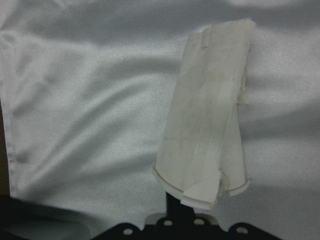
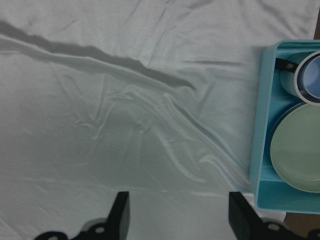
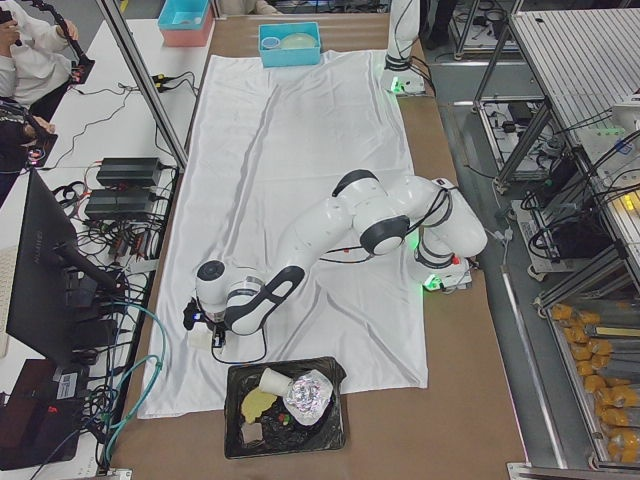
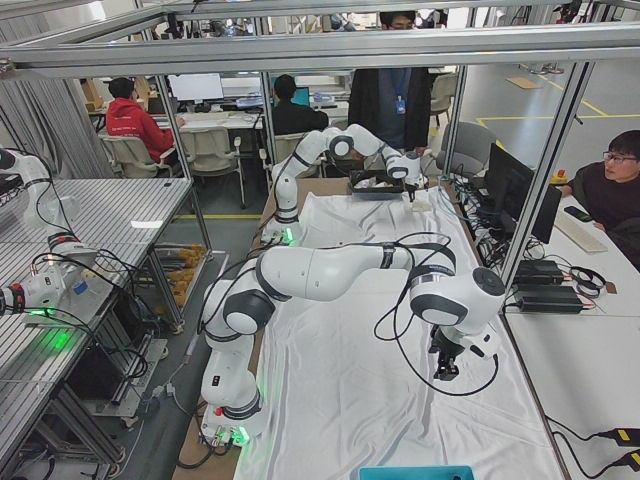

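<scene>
A flattened white paper cup (image 1: 202,110) is held in my left gripper's closed fingers over the white cloth, seen from above in the left wrist view. My left gripper (image 3: 205,322) is low with that paper cup, near the black tray (image 3: 235,410); its fingertips are hidden. My right gripper hangs open with nothing between its fingers, above the cloth beside a light blue bin (image 2: 265,125). The bin holds a mug (image 2: 290,77) with a dark handle and a pale green plate (image 2: 302,147).
The black tray holds a crumpled foil piece (image 3: 308,395), a white cup (image 3: 275,381), a yellow item (image 3: 258,405) and small scraps. The middle of the cloth is clear. A monitor, cables and metal frame posts line the table's sides.
</scene>
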